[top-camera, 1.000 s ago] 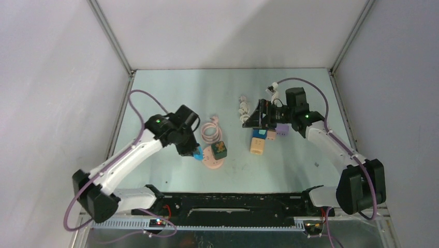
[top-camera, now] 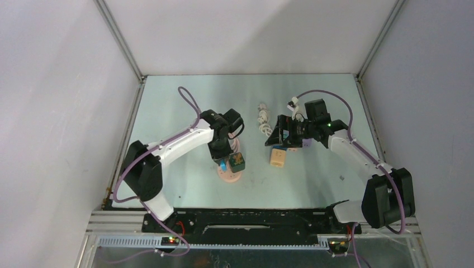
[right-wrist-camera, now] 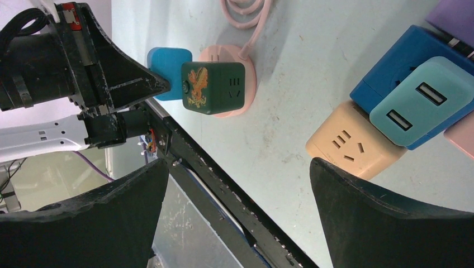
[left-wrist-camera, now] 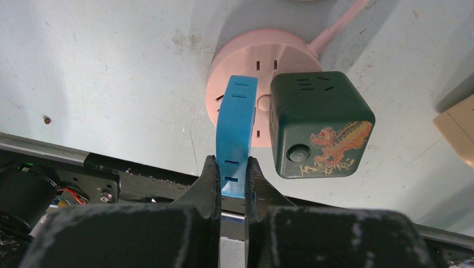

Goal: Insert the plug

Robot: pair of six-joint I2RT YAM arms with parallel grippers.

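Observation:
A round pink socket base (left-wrist-camera: 268,47) lies on the table, with a dark green cube plug (left-wrist-camera: 322,125) on its right part. My left gripper is shut on a blue plug (left-wrist-camera: 235,120), held over the base's left part beside the green cube; whether it touches the base I cannot tell. The right gripper is open above the table at the right, near a group of plugs.
Beige (right-wrist-camera: 349,139), teal (right-wrist-camera: 419,100), blue (right-wrist-camera: 380,72) and purple (right-wrist-camera: 458,17) plugs lie at the right. A white cable strip (top-camera: 264,117) lies behind them. The table's left part is clear.
My left arm has moved right with the blue plug, to over the pink base. The right arm shifted slightly earlier and has since held still.

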